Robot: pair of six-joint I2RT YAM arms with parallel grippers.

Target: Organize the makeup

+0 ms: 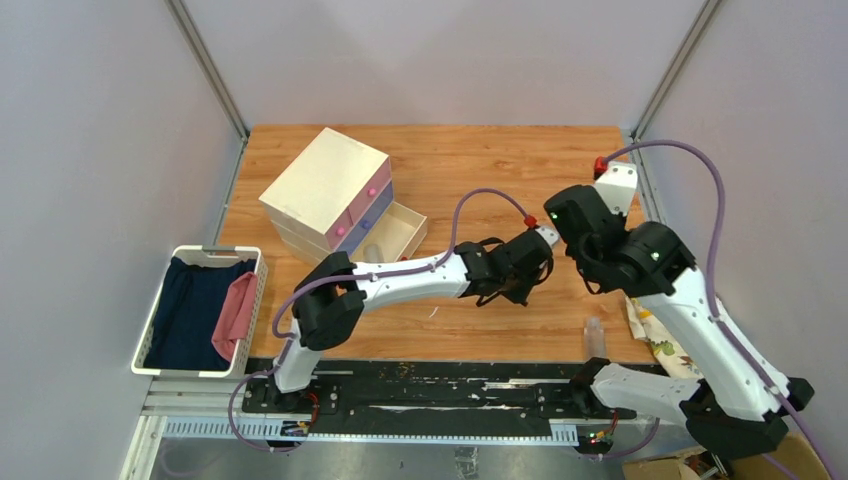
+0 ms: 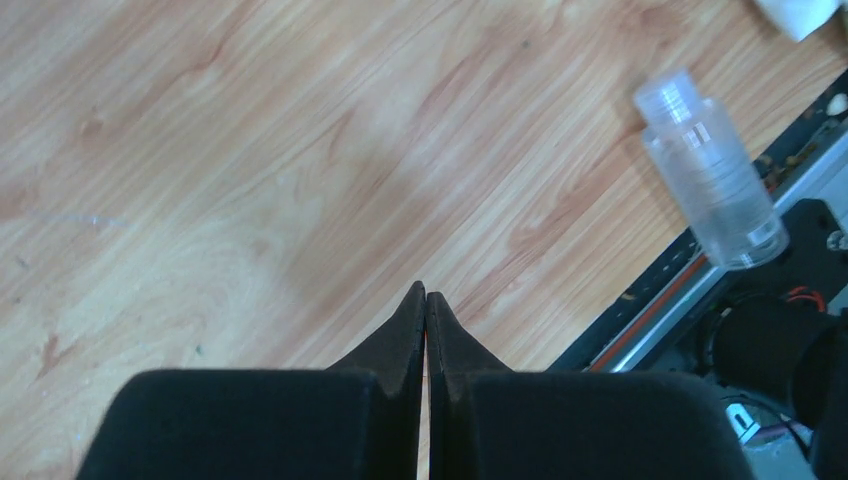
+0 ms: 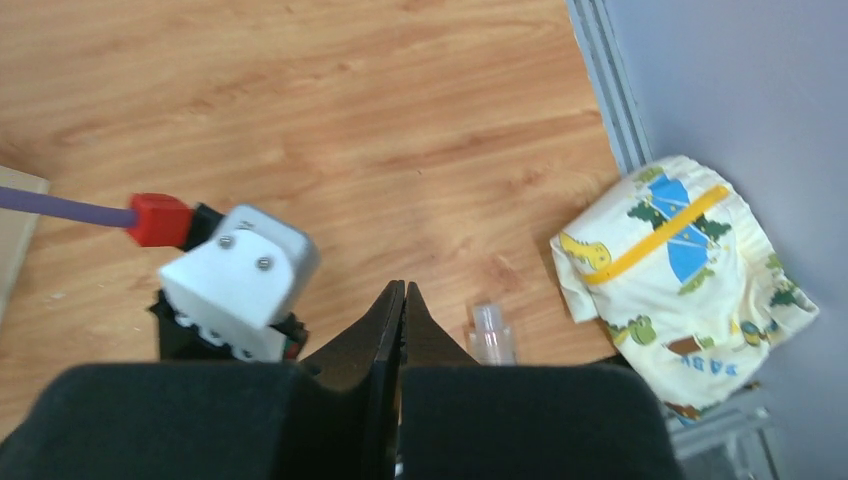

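Note:
A clear bottle (image 2: 715, 175) lies on its side at the table's front edge; from above the bottle (image 1: 595, 338) shows at the front right. My left gripper is shut with nothing between its fingers, and the bottle lies apart from it, to the right in the left wrist view. My right gripper is also shut and empty, over the right side of the table; the bottle's cap end (image 3: 490, 325) shows beyond its fingers. The small cabinet (image 1: 325, 190) has its lowest drawer (image 1: 405, 232) pulled out, a grey tube (image 1: 373, 253) inside, partly hidden by the left arm.
A printed cloth pouch (image 3: 685, 280) lies at the right wall. The white basket (image 1: 150, 310) with dark and pink cloth stands at the left. Both grippers are close together, the left arm crossing mid-table. The back middle of the table is clear.

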